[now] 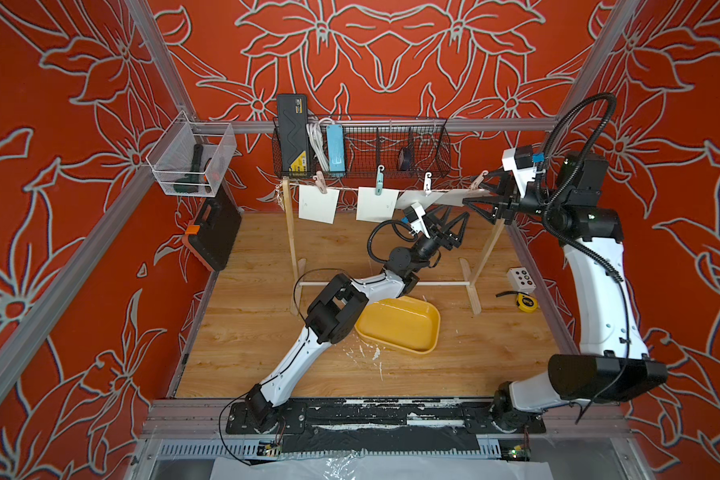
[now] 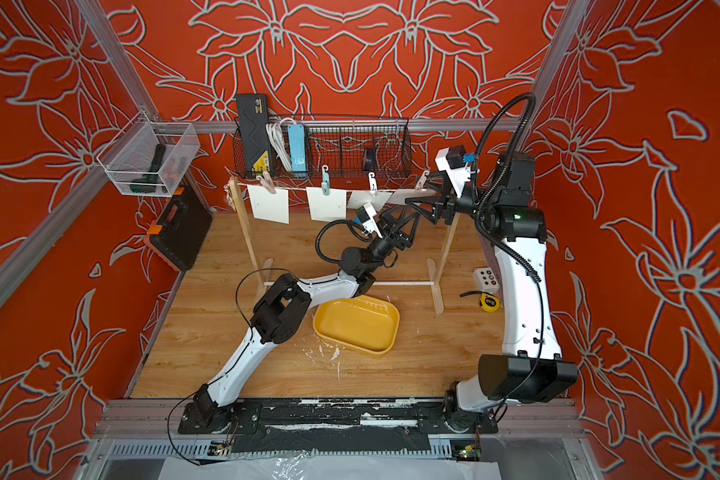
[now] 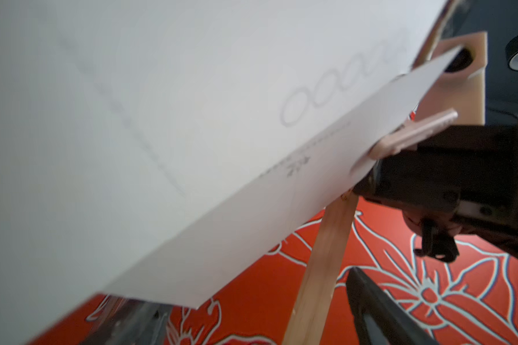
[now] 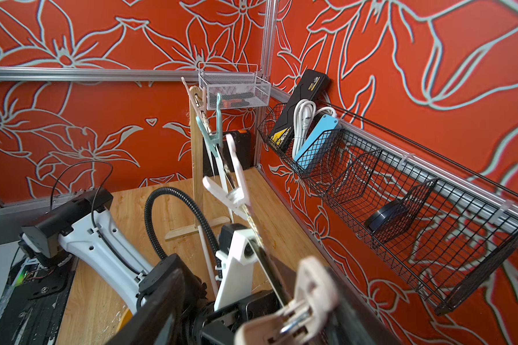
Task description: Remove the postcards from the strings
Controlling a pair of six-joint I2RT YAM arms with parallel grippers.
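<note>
Two white postcards hang at the left of the string: an outer one (image 1: 317,205) and an inner one (image 1: 375,206) under a teal clip (image 1: 379,181). Further right, a postcard (image 1: 412,197) below a white clip (image 1: 427,184) and the rightmost postcard (image 1: 461,197) look tilted up. My right gripper (image 1: 478,197) is shut on the beige clothespin (image 4: 305,307) at the string's right end. Just below the right-hand cards, my left gripper (image 1: 457,228) stands open. White card (image 3: 155,115) fills much of the left wrist view, above its blurred fingers (image 3: 368,310).
A wooden stand (image 1: 289,232) carries the string. Behind it hangs a black wire basket (image 1: 388,164) holding a box and cables. The yellow tray (image 1: 398,326) lies on the table below the left arm. A tape measure (image 1: 526,302) rests at the right.
</note>
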